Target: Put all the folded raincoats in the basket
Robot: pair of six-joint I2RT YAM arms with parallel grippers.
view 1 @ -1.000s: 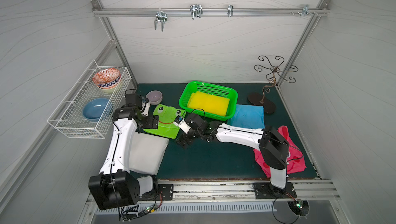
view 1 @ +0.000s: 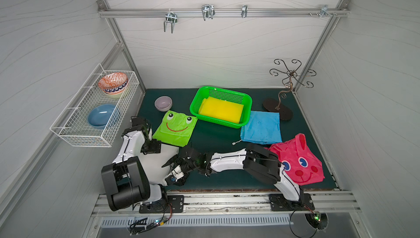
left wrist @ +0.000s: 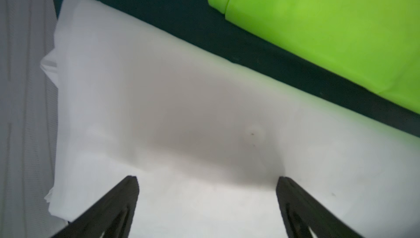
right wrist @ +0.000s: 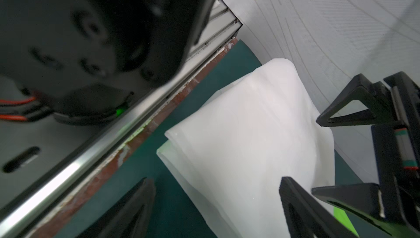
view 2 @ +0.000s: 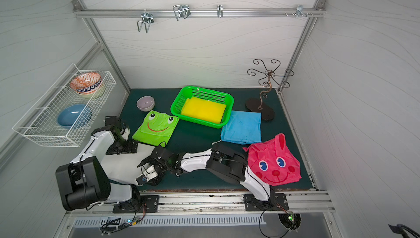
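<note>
A folded white raincoat [view 1: 159, 163] lies at the table's left front, filling much of both wrist views. My left gripper is open over it, near its far-left part. My right gripper is open low at its near-right corner, by the front edge, with nothing seen between the fingers. The green basket [view 1: 242, 111] at the back middle holds a yellow folded item [view 1: 221, 108]; another folded item, green with a frog face [view 1: 175, 128], lies just behind the white one.
A blue folded item [view 1: 260, 126], a pink one [view 1: 297, 163] and a metal stand [view 1: 275, 111] occupy the right. A small bowl [view 1: 163, 103] sits back left. A wire rack [view 1: 78, 133] with bowls is on the left wall.
Both arms have moved down toward the white raincoat: my left gripper came forward and lower, and my right gripper swung toward the front left, to the raincoat's near corner.
</note>
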